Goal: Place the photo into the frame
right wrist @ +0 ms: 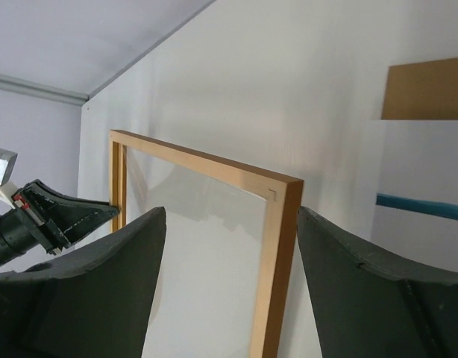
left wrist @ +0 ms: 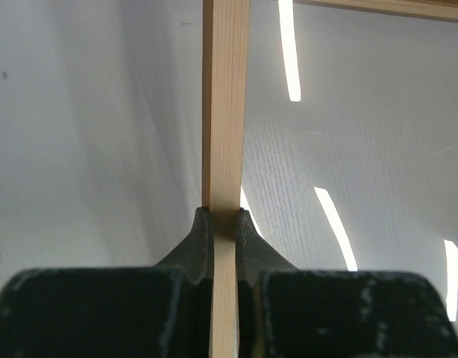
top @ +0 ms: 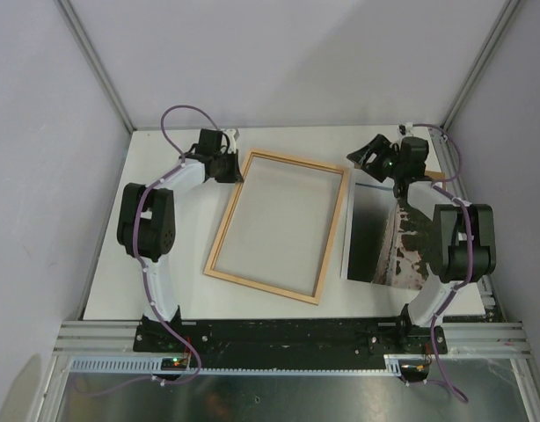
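Observation:
The wooden frame point(top: 330, 237) with its clear pane lies tilted on the white table. My left gripper point(top: 235, 176) is at its upper left side, and in the left wrist view its fingers point(left wrist: 251, 246) are shut on the light wooden bar point(left wrist: 225, 97). My right gripper point(top: 362, 154) stands open just off the upper right corner, with that corner point(right wrist: 281, 190) seen between and beyond its fingers in the right wrist view. The photo point(top: 384, 246), a dark landscape print, lies at the right, partly under the right arm.
A brown board point(right wrist: 425, 89) shows behind the photo at the upper right. Free white table point(top: 142, 290) lies left of and below the frame. Walls stand at the back and both sides.

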